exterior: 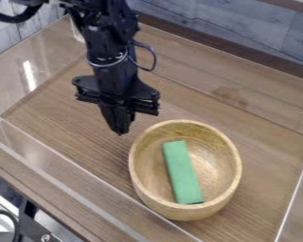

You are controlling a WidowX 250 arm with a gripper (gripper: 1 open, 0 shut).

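My black gripper [116, 118] hangs over the middle-left of the wooden table, to the upper left of a round tan bowl [222, 175]. Its fingertips are small in the view and I cannot tell whether they are open or shut. A green rectangular block [184, 173] lies inside the bowl, lengthwise from back to front.
The table [65, 132] is clear to the left of the bowl and behind it at the right. Wall panels [230, 28] border it at the back. Dark cables show at the lower left corner.
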